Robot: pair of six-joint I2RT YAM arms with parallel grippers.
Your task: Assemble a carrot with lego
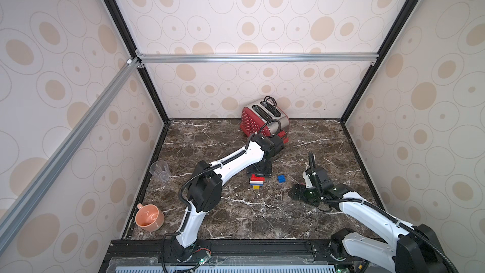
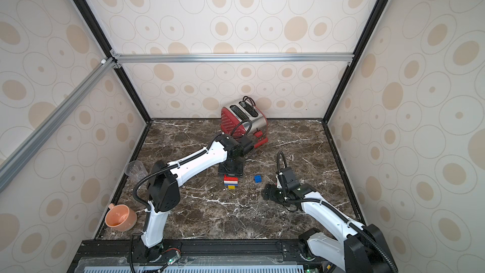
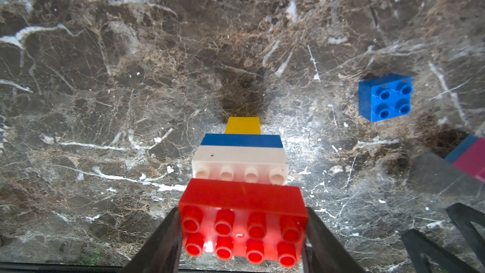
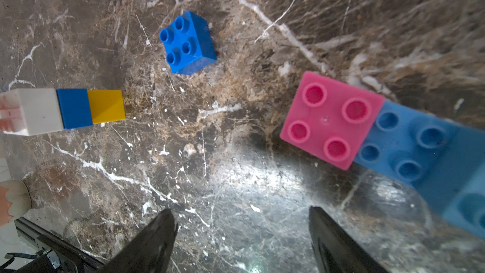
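A red brick (image 3: 242, 197) is gripped by my left gripper, studs facing the wrist camera. It covers part of a white brick (image 3: 240, 159), whose near studs still show; I cannot tell whether the two touch. The white brick joins a blue layer (image 4: 74, 108) and a small yellow brick (image 4: 106, 105). In the right wrist view, a pink brick (image 4: 331, 121) and light-blue bricks (image 4: 404, 144) lie in front of my right gripper, which is open with nothing between its fingers.
A loose blue brick (image 4: 187, 43) rests between the stack and the pink brick. A red toaster (image 1: 265, 121) stands at the back, a cup (image 1: 160, 171) and orange mug (image 1: 149, 217) at left. The front middle of the tabletop (image 1: 262, 222) is clear.
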